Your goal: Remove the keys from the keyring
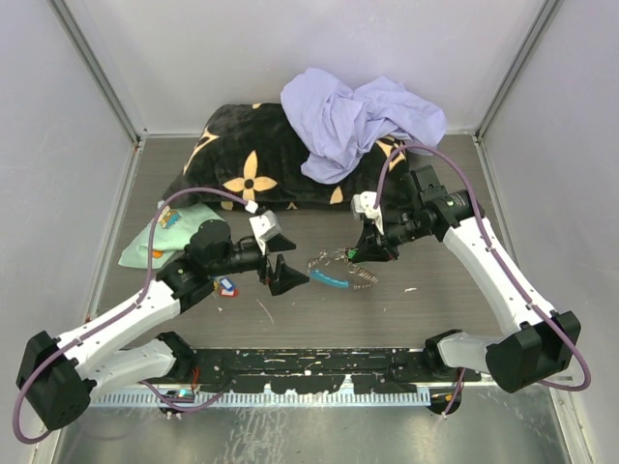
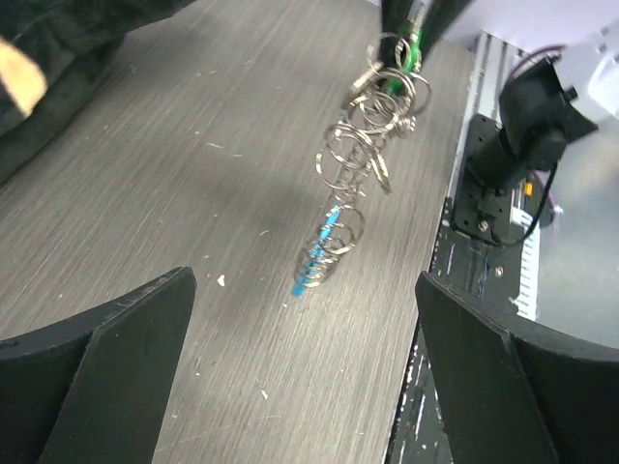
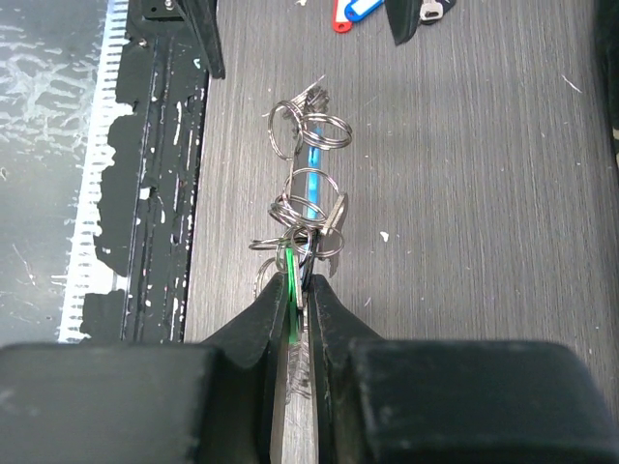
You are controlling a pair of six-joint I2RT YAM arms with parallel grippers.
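A tangle of silver rings hangs from my right gripper, which is shut on part of it. A green tag shows at the right fingertips, and a blue tag hangs farther out among the rings. Whether a key is attached to either tag is hard to tell. To the left, my left gripper stands open and apart from the rings. Between its wide-spread fingers the rings and the blue tag show in the left wrist view.
Red and blue tags with keys lie on the table under the left arm. A green cloth is at the left, with a dark flowered blanket and lilac cloth at the back. The table's middle front is clear.
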